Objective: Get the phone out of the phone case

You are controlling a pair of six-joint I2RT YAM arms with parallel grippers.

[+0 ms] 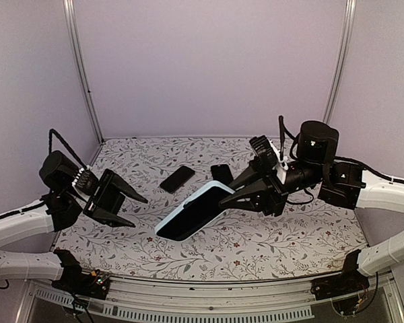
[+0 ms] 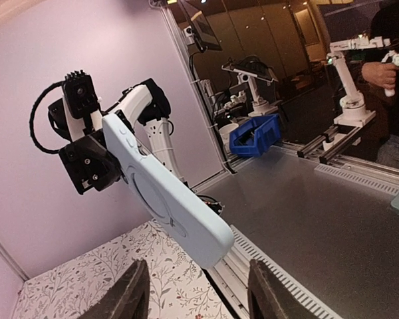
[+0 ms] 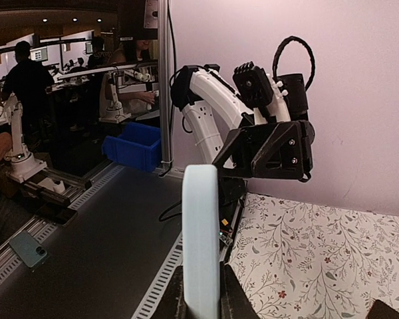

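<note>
A phone in a pale blue case (image 1: 192,214) hangs tilted in the middle of the top view, with my right gripper (image 1: 230,193) shut on its upper right end. The dark screen faces the top camera; the left wrist view shows the case's pale back (image 2: 166,193). Down to the left of it, apart from it, my left gripper (image 1: 136,211) stands open with nothing between its fingers. In the right wrist view the case's edge (image 3: 201,239) runs between the fingers.
Two dark phones, one (image 1: 177,179) left of centre and another (image 1: 221,173) to its right, lie on the floral mat (image 1: 289,249) behind the held one. The front of the mat is clear.
</note>
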